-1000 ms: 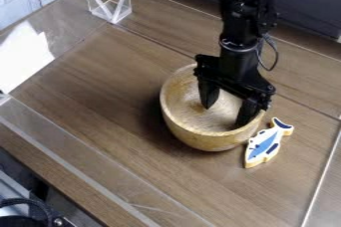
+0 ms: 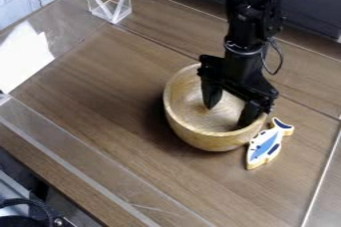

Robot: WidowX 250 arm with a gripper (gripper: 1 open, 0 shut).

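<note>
A wooden bowl stands in the middle right of the table. My black gripper reaches down into it with its fingers spread open, and no object shows between them. Just right of the bowl lies a flat fish-shaped piece, white and blue with wooden edges.
The wooden table is clear to the left of the bowl. A clear acrylic stand sits at the back left, and a white sheet is at the left edge. Clear strips border the table.
The bowl and my gripper have shifted slightly to the right, toward the fish piece. The gripper remains open.
</note>
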